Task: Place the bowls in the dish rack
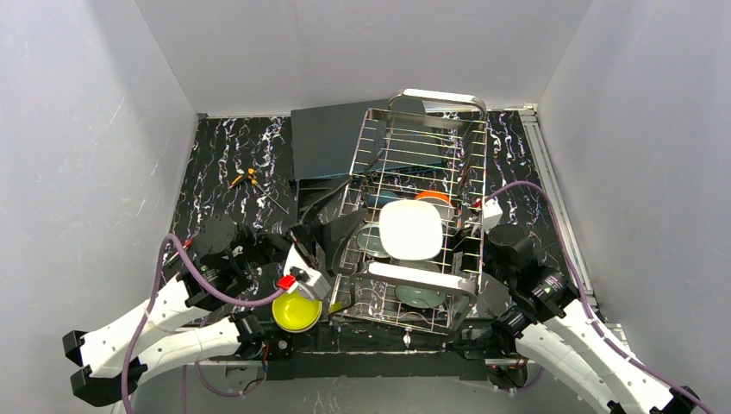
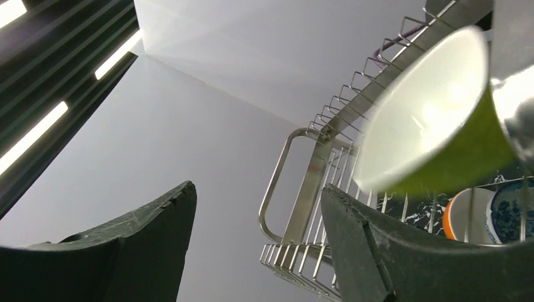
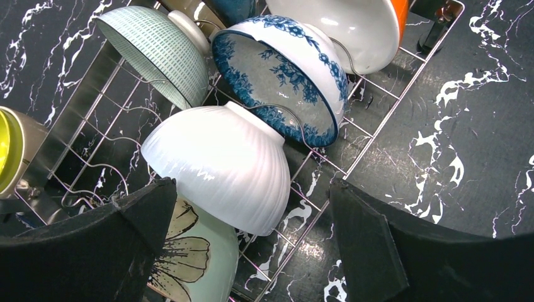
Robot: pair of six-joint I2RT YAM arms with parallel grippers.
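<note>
A green bowl with white interior (image 1: 410, 228) (image 2: 428, 107) rests on the rack's upper tier, its white inside facing up in the top view. My left gripper (image 1: 336, 226) is open and empty just left of it. The rack (image 1: 371, 129) holds bowls below: a white ribbed one (image 3: 217, 163), a blue-patterned one (image 3: 280, 75), a dotted pale one (image 3: 154, 60), a flower-patterned one (image 3: 211, 258) and an orange one (image 1: 431, 195). My right gripper is open over the white ribbed bowl.
A yellow-green bowl (image 1: 296, 310) stands on the marble table left of the rack's front corner. Pliers (image 1: 249, 179) lie at the back left. A dark flat slab (image 1: 328, 129) lies behind the rack. Walls close in the sides and back.
</note>
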